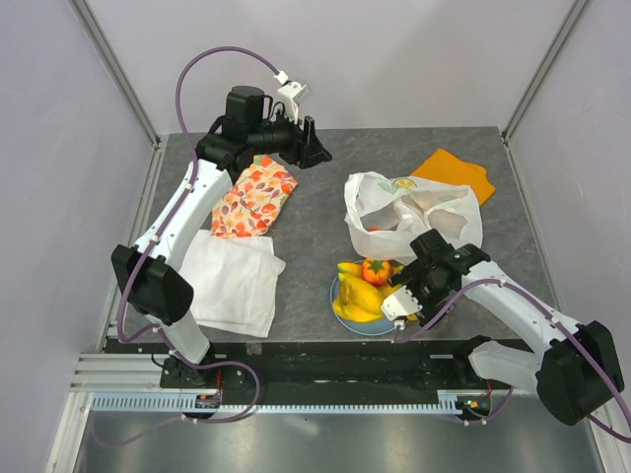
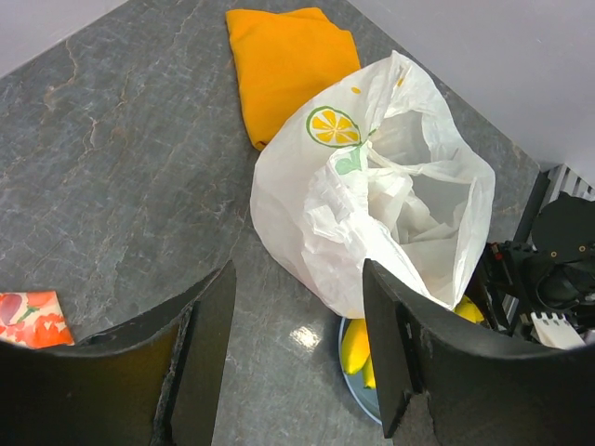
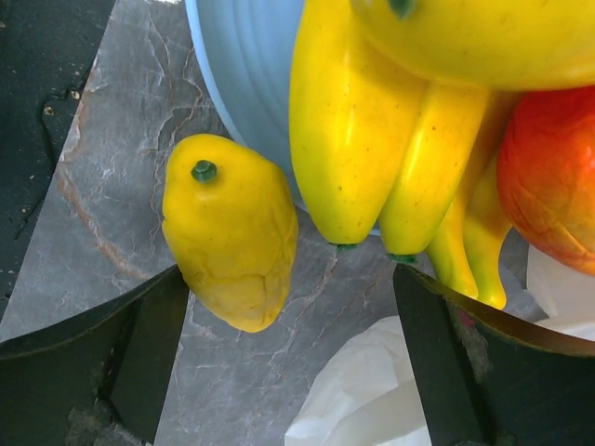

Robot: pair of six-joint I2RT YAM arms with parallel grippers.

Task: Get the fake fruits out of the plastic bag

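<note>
The white plastic bag [image 1: 370, 195] lies crumpled at the right with its mouth gaping; a reddish patch [image 1: 374, 229] shows at its left part. In front stands a blue bowl [image 1: 367, 328] holding yellow bananas [image 3: 349, 130], a larger yellow fruit [image 3: 493, 46] and an orange-red fruit [image 3: 558, 177]. On the table just outside the bowl's rim rests a lumpy yellow fruit [image 3: 228, 232]. My right gripper is open above it, the fruit close to one finger and nothing gripped. Near the bag, my left gripper hangs open and empty at the back.
An orange cloth [image 1: 454, 173] lies behind the bag. A patterned cloth [image 1: 252, 199] and a white cloth [image 1: 232, 279] cover the left side. Bare table [image 1: 311, 246] is free between them and the bag.
</note>
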